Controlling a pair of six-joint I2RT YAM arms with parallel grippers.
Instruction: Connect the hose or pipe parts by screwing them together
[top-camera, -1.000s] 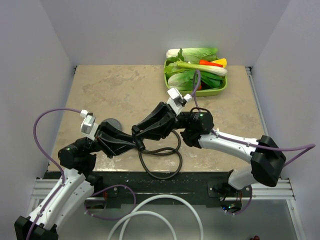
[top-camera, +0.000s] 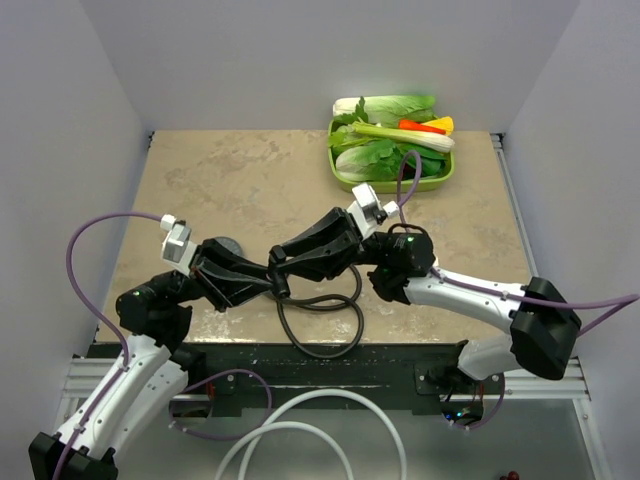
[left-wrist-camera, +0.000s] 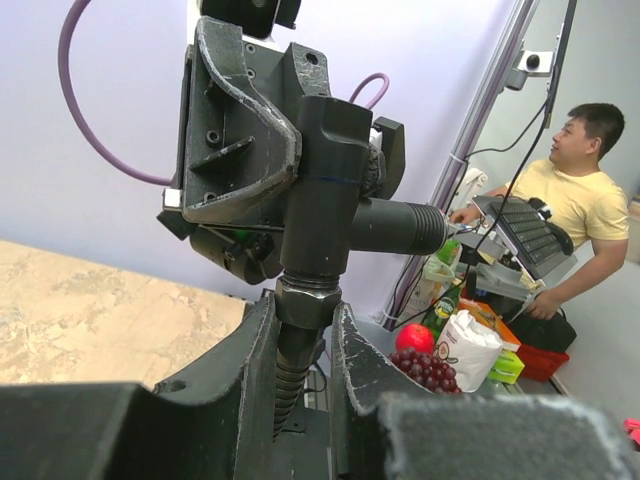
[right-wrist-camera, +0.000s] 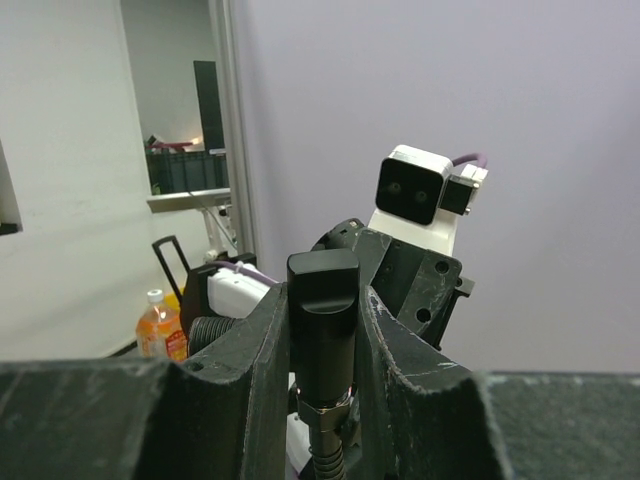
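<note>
A black hose fitting (top-camera: 279, 275) is held between both grippers above the counter. In the left wrist view my left gripper is closed round its threaded lower part, below the hex nut (left-wrist-camera: 306, 300); the T-shaped top (left-wrist-camera: 328, 150) rises above. In the right wrist view my right gripper is closed round the upright black fitting (right-wrist-camera: 321, 300). The dark hose (top-camera: 355, 322) lies in loops on the counter below. Whether the fitting and the hose are fully joined cannot be told.
A green basket of vegetables (top-camera: 390, 184) sits at the back right of the counter. A dark round disc (top-camera: 228, 243) lies behind the left gripper. White tubing (top-camera: 340, 395) loops at the front. A person (left-wrist-camera: 580, 180) shows in the left wrist view.
My right gripper and arm have shifted a little to the right and toward the front since about a second ago, the fitting with them. The left arm has barely moved.
</note>
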